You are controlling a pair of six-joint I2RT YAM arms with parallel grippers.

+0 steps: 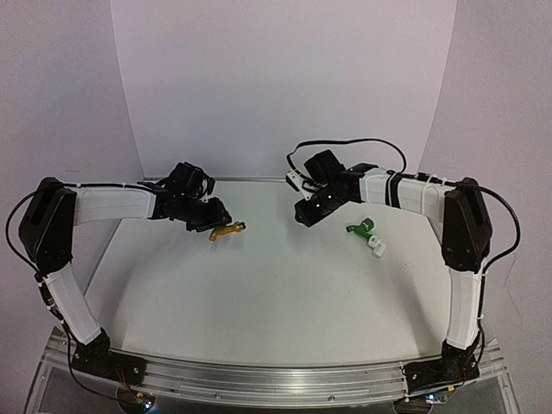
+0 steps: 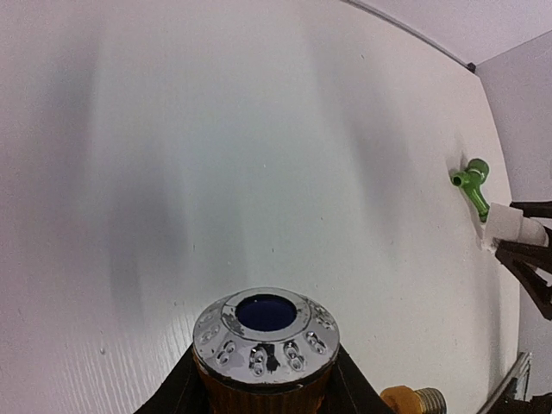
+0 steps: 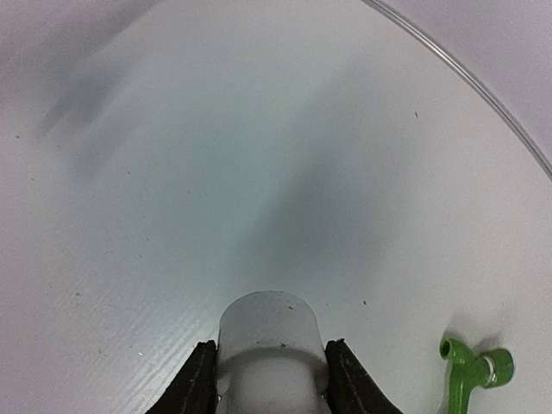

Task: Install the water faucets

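Note:
An orange faucet with a chrome end cap (image 2: 266, 332) is gripped by my left gripper. Its threaded end (image 2: 429, 401) pokes out at the lower edge of the left wrist view, and its orange body (image 1: 226, 231) shows in the top view. Between the fingers of my right gripper sits a white cylindrical fitting; the left wrist view also shows this fitting (image 2: 509, 226) between dark fingertips. On the right side of the table lies a green faucet (image 1: 362, 228). Both grippers are shut and apart from each other.
A white piece (image 1: 377, 247) lies at the green faucet's lower end; whether they are joined is unclear. The middle and front of the white table (image 1: 263, 302) are bare. A metal rail (image 1: 276, 376) borders the front edge.

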